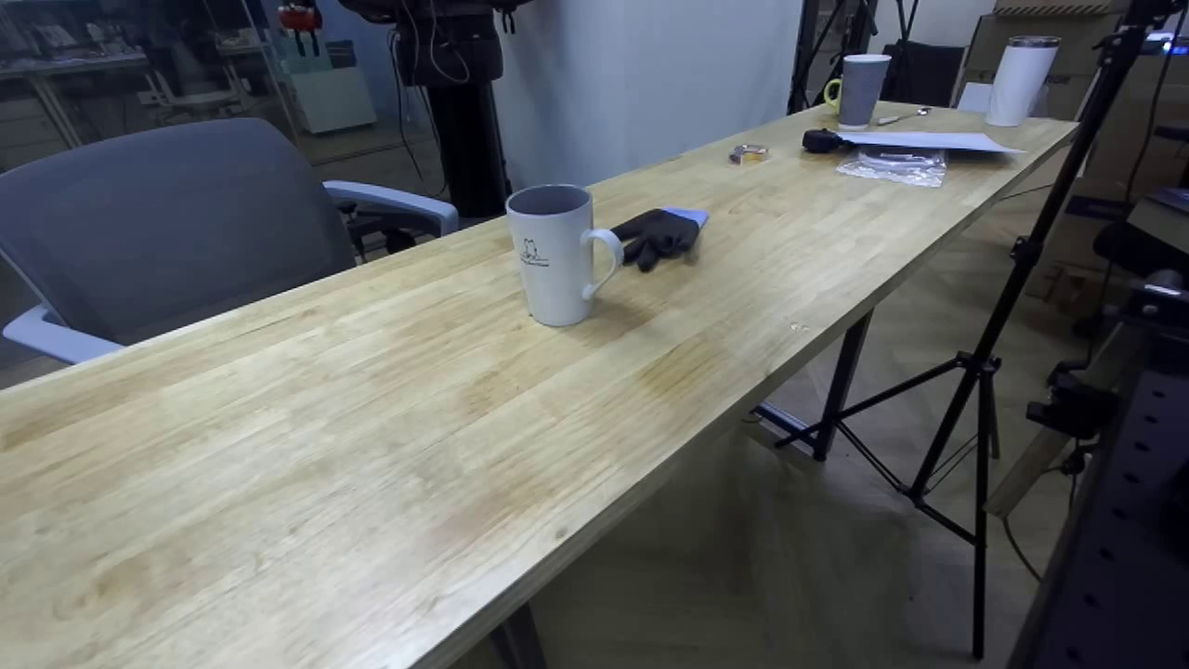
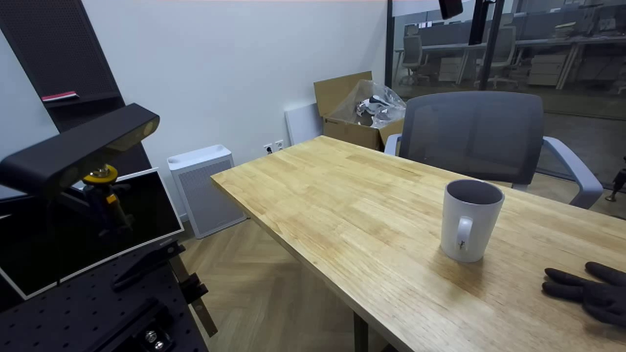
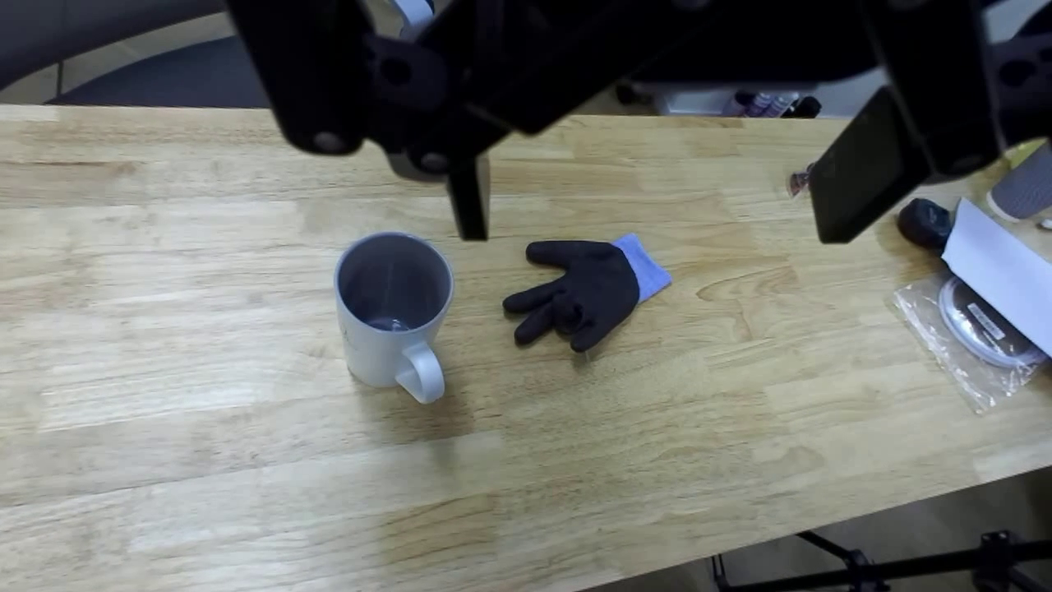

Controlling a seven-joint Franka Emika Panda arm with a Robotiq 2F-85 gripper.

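Observation:
A tall pale grey mug (image 1: 555, 262) with a small line drawing on its side stands upright on the wooden table (image 1: 368, 446). Looking down into it, the wrist view shows the mug (image 3: 380, 345) empty apart from a glint at the bottom. To its right lies a black glove (image 3: 592, 288) with a light blue cuff, apart from the mug. My gripper is open above the table, its fingertips wide apart and nothing between them. In exterior view 2 the mug (image 2: 466, 231) and part of the glove (image 2: 598, 293) appear; the gripper's fingertips just show at that view's top edge.
Toward the table's far end stand another grey mug (image 1: 865, 91) with a yellow handle and a white tumbler (image 1: 1020, 84). Near them lie paper (image 1: 931, 140) and a clear plastic bag (image 1: 895, 168). An office chair (image 2: 475, 138) borders one long side. Much tabletop left of the mug is bare.

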